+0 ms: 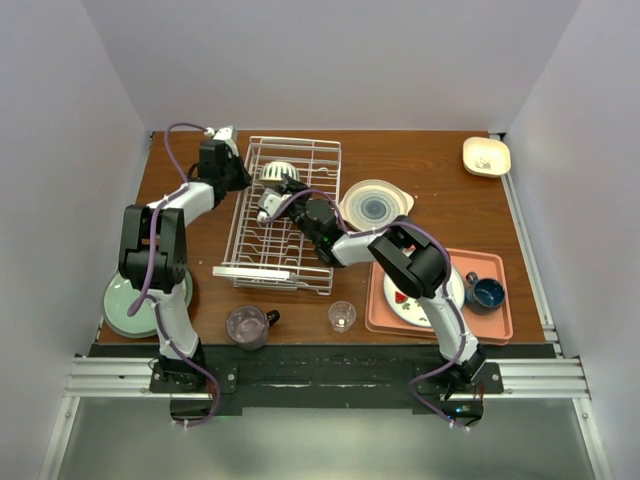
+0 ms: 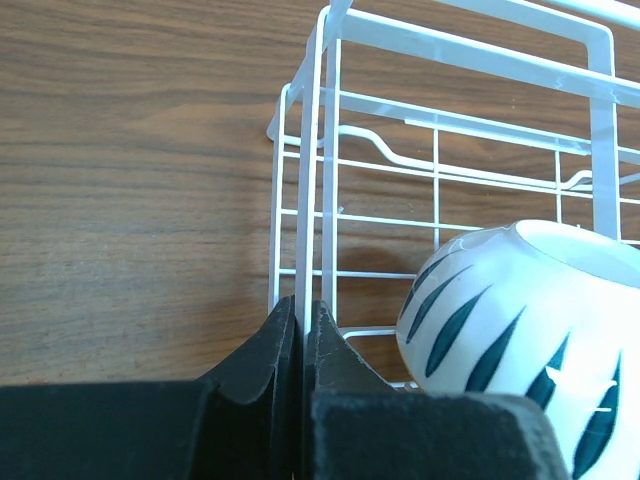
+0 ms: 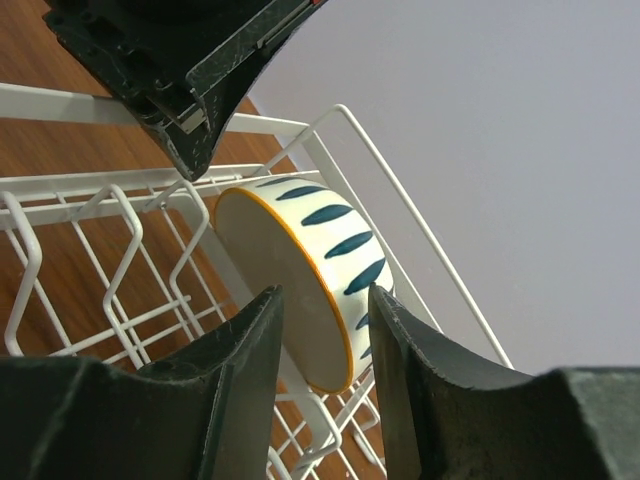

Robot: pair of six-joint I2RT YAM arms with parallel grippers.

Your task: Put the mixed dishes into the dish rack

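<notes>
The white wire dish rack (image 1: 300, 142) stands on the table, slightly askew. A white bowl with dark green stripes (image 3: 345, 235) leans on its side in the rack's far left part, its orange-edged opening towards the right wrist camera. My left gripper is shut on the top rail of the rack's left side, beside the bowl. In the right wrist view my right gripper is part open; the bowl shows beyond the gap, with no grip on it visible. The white plates (image 1: 376, 203) lie right of the rack.
An orange tray (image 1: 503, 322) at the right carries a white plate and a dark blue mug (image 1: 486, 293). A glass mug (image 1: 248, 326) and a small glass (image 1: 342, 316) stand in front. Green plates (image 1: 122, 308) lie left, a cream dish (image 1: 486, 156) far right.
</notes>
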